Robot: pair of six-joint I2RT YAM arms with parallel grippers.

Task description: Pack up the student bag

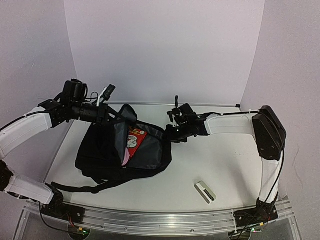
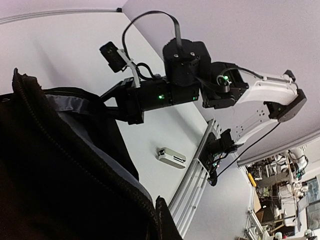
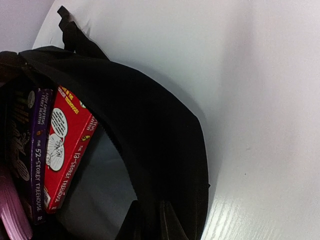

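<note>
A black bag (image 1: 105, 160) lies on the left half of the table, its grey-lined mouth facing up and right. Through that mouth show a red book (image 3: 65, 145), a purple book (image 3: 40, 155) and a pink item (image 3: 12, 205) beside them. My left gripper (image 1: 119, 118) is shut on the bag's flap (image 2: 75, 150); the zipped edge runs down between its fingers in the left wrist view. At the bag's right rim (image 3: 150, 130), my right gripper is shut on the black fabric.
A small white case (image 1: 205, 192) with a dark slot lies near the table's front, right of the bag. One strap (image 1: 75, 189) trails toward the front left. The right side of the table (image 1: 225, 155) is otherwise bare.
</note>
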